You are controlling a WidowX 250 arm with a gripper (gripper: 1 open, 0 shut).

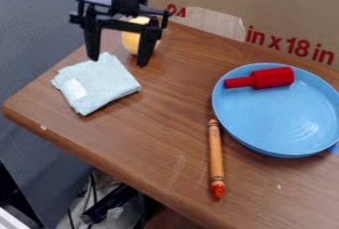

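Note:
My black gripper [119,49] is at the back left of the wooden table, its two fingers apart, just above and behind a folded pale blue cloth [95,80]. A pale yellow round object [131,41] is behind the gripper and partly hidden by it; whether they touch I cannot tell. At the right, a red cylinder with a narrow handle [269,77] lies on a blue plate [275,122]. An orange crayon [216,159] lies just left of the plate.
A cardboard box [272,10] stands along the back. The middle and front left of the wooden table [133,144] are clear. The table's left edge drops to a cluttered floor.

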